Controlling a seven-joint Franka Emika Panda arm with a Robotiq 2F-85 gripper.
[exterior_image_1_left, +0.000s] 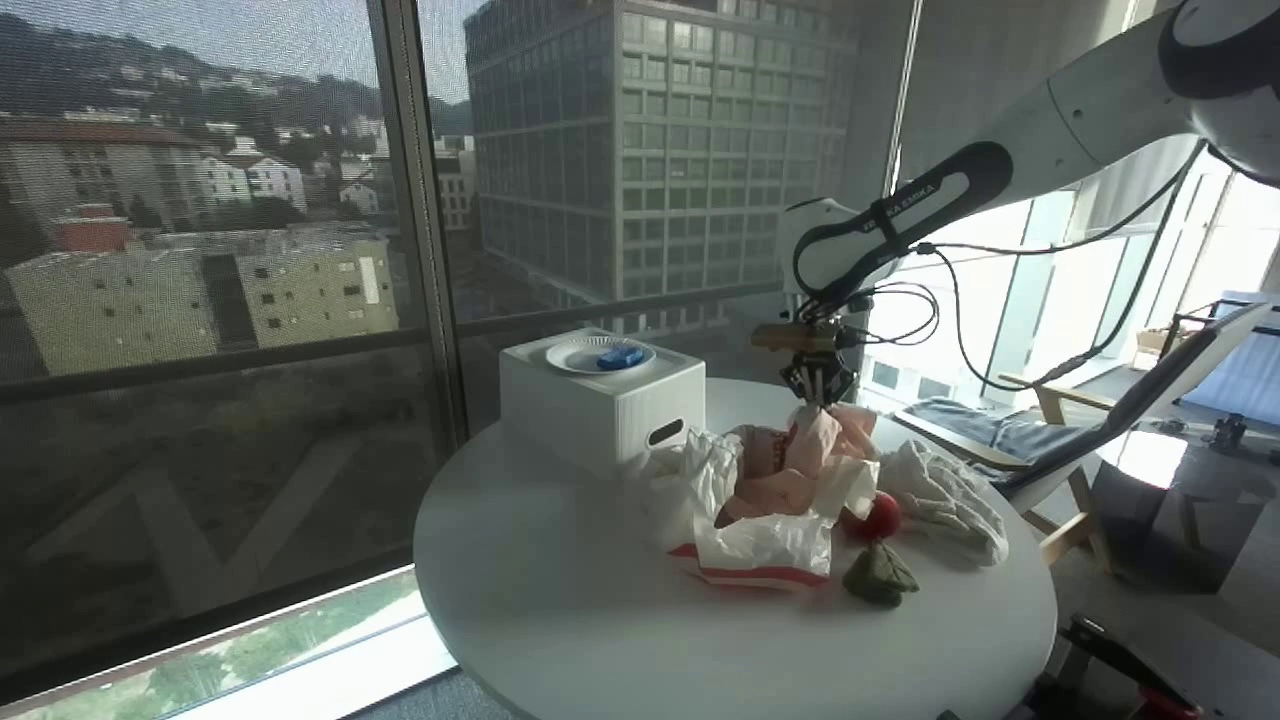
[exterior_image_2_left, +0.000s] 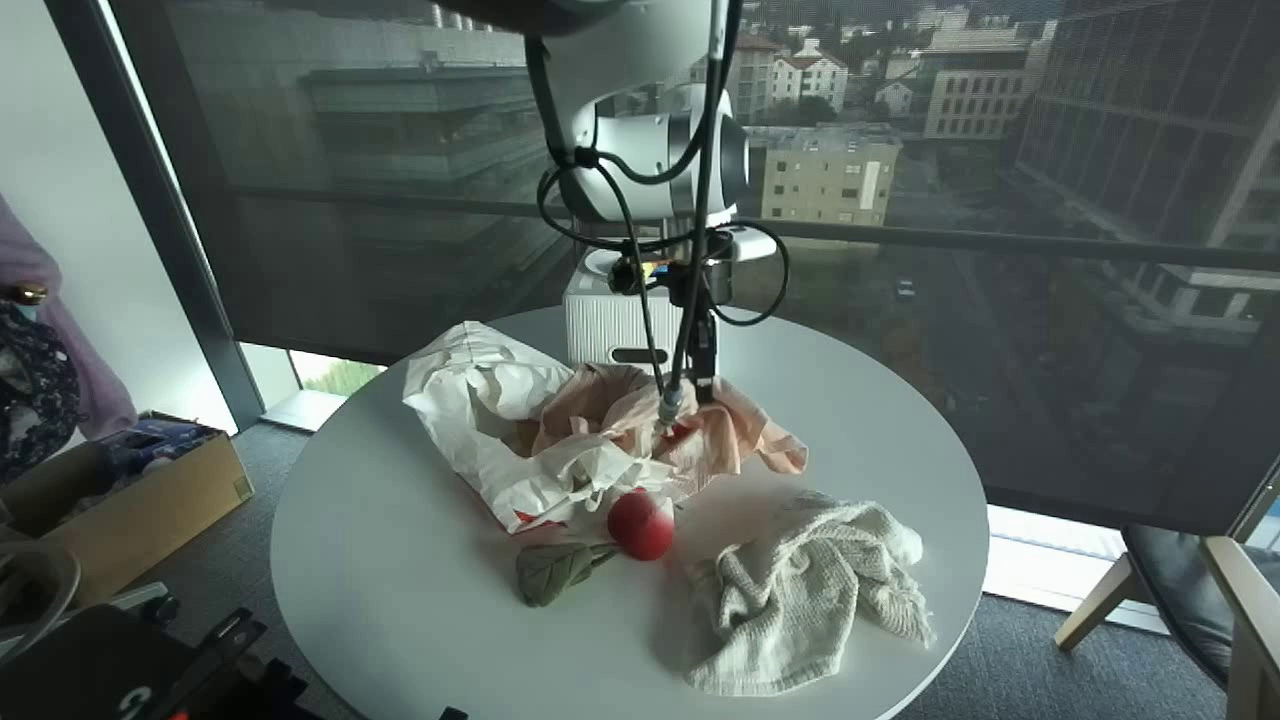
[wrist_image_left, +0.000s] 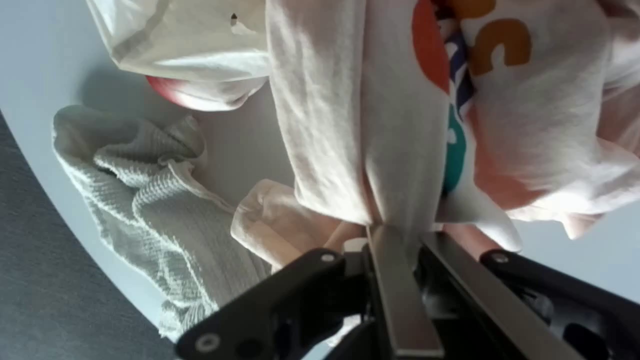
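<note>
Pinched between my gripper's fingers is a pink printed cloth (wrist_image_left: 384, 114), its gathered edge entering the fingers in the wrist view. My gripper (exterior_image_1_left: 819, 400) is shut on it, and the cloth rises in a peak below the fingertips in exterior view 1. The rest of the cloth hangs down and spreads over and into a crumpled white plastic bag (exterior_image_2_left: 480, 414) on the table. What else the bag holds is hidden by folds. The fingers point down, above the bag's side toward the grey towel.
A red ball-like fruit (exterior_image_2_left: 641, 524) and a dark green leaf (exterior_image_2_left: 559, 574) lie beside the bag. Nearby is a grey towel (exterior_image_2_left: 798, 594). A white box (exterior_image_1_left: 546, 402) bears a plate (exterior_image_1_left: 564, 353) with a blue item (exterior_image_1_left: 620, 358). The table's front left is clear.
</note>
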